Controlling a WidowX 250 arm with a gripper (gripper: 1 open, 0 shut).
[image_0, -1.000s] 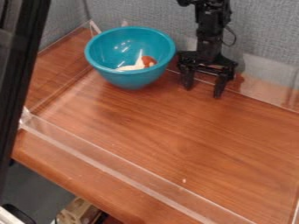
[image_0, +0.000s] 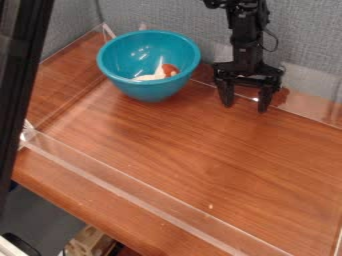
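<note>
My black gripper (image_0: 245, 97) hangs low at the back of the wooden table, right of a teal bowl (image_0: 140, 80), its fingers apart with nothing visible between them. Inside the bowl lie a white item (image_0: 150, 76) and an orange item (image_0: 170, 69), too small to identify.
The wooden tabletop (image_0: 201, 180) is clear in the middle and front. Grey padded walls (image_0: 147, 18) stand behind, with clear strips along the table's edges. A dark vertical post (image_0: 20, 70) fills the left edge of the view.
My gripper has shifted slightly right compared with a second ago. The bowl and what it holds look unchanged.
</note>
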